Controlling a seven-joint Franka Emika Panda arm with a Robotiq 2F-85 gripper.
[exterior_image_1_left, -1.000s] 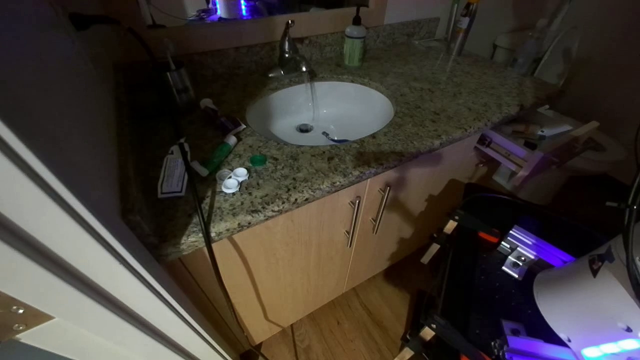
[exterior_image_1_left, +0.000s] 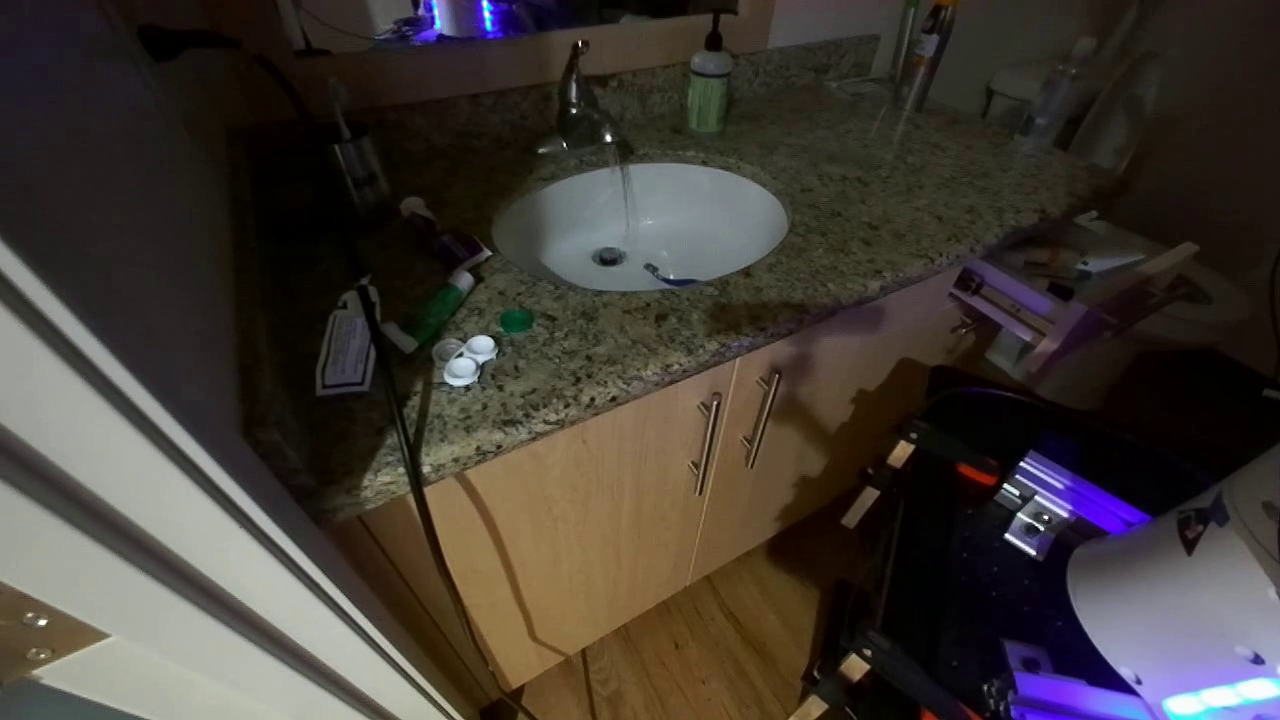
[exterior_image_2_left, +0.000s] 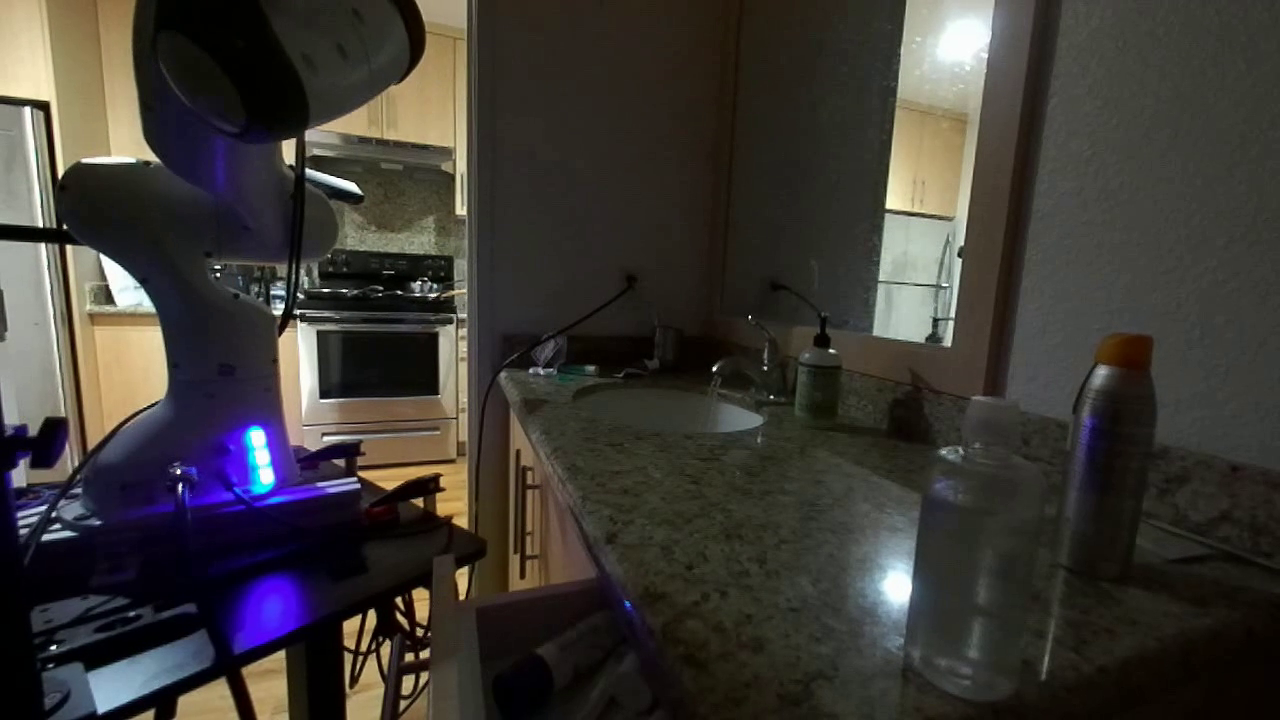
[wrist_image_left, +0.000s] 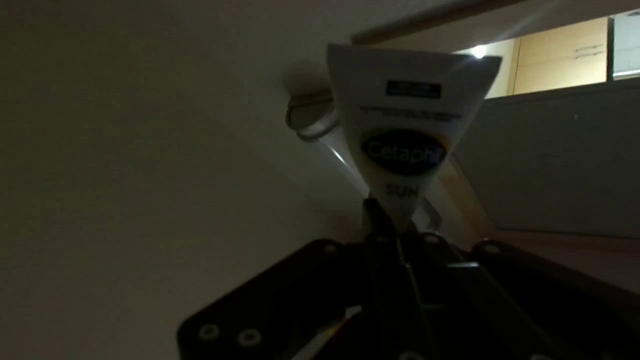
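In the wrist view a white Cetaphil Sun tube (wrist_image_left: 390, 102) rises from my gripper, which is shut on its narrow lower end. The wide crimped end of the tube points up, with wall, a light fixture and a mirror behind it. Dark shadow hides exactly how the fingers meet the tube. Neither exterior view shows the gripper; the second one has only part of the arm (exterior_image_2_left: 234, 216), at the left.
Water runs from the faucet (exterior_image_1_left: 582, 114) into the sink (exterior_image_1_left: 720, 228), where a toothbrush (exterior_image_1_left: 672, 278) lies. A drawer (exterior_image_1_left: 1032, 318) stands open at the counter's right. A clear bottle (exterior_image_2_left: 978, 564) and spray can (exterior_image_2_left: 1110, 468) occupy the counter's far end; its middle (exterior_image_2_left: 744, 528) is clear.
At the right edge of exterior view 1, the arm's dark cable has shifted mostly out of frame. The counter items look unmoved.
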